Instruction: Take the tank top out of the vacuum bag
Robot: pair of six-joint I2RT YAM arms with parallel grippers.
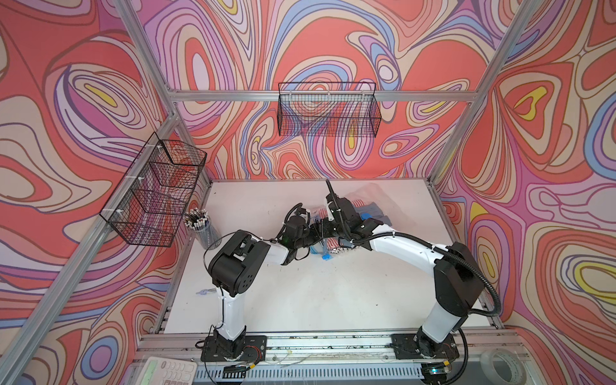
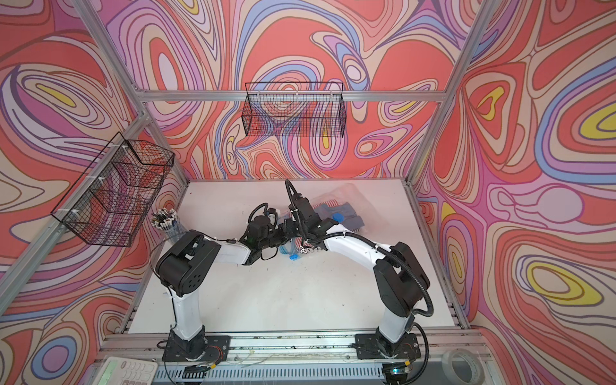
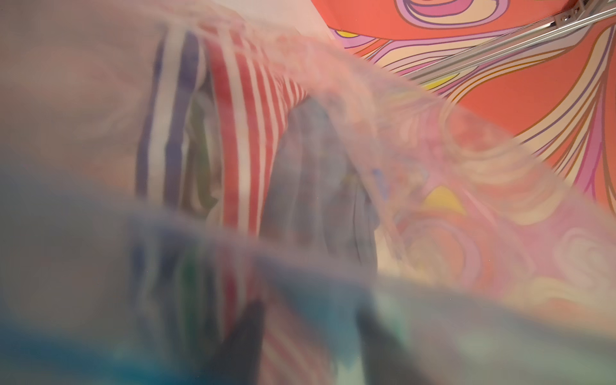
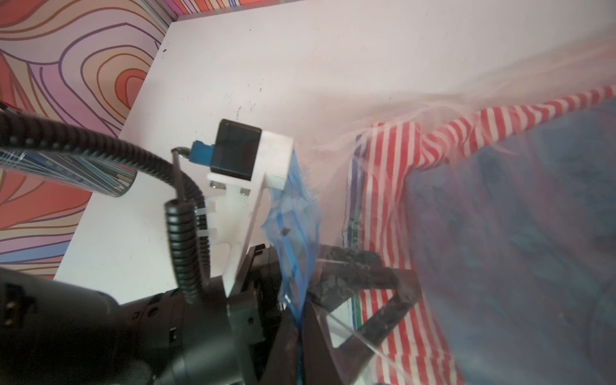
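Note:
The clear vacuum bag [image 4: 551, 70] lies at the middle of the table with its blue-edged mouth to the left. Inside are a red-and-white striped garment [image 4: 388, 186] and a grey-blue one [image 4: 500, 237]; which is the tank top I cannot tell. My right gripper is shut on a bunched blue strip [image 4: 295, 237] of the bag's mouth. At the mouth, my left gripper shows through film, its dark fingers [image 3: 247, 340] apart before the striped cloth. Whether they clamp anything is blurred.
A holder of thin sticks [image 1: 200, 226] stands at the left table edge. Wire baskets hang at the back [image 1: 329, 115] and left [image 1: 154, 186]. The front of the table is mostly clear. Both wrists nearly touch at the bag mouth.

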